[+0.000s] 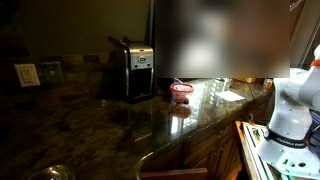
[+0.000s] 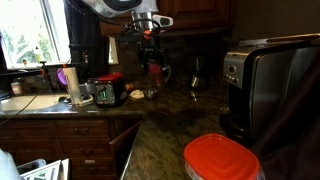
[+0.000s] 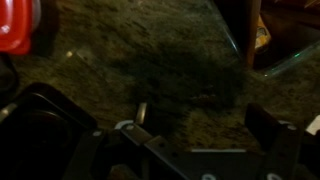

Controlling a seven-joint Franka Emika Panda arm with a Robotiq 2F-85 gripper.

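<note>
My gripper shows along the bottom of the wrist view, its dark fingers wide apart with nothing visible between them. In exterior view 2 the gripper (image 2: 152, 68) hangs high above the counter, too dark there to make out its fingers. A red-lidded container (image 1: 181, 92) stands on the counter. Its red lid (image 2: 221, 158) is large at the front of exterior view 2. The lid (image 3: 15, 22) also enters the wrist view's upper left corner. A blurred grey patch hides the upper middle part of exterior view 1.
A coffee machine (image 1: 138, 70) stands against the wall. Across the kitchen is a toaster (image 2: 108, 91) near the sink. A white sheet (image 1: 231, 95) lies on the counter's right part. Much of the dark counter (image 1: 95, 135) is bare.
</note>
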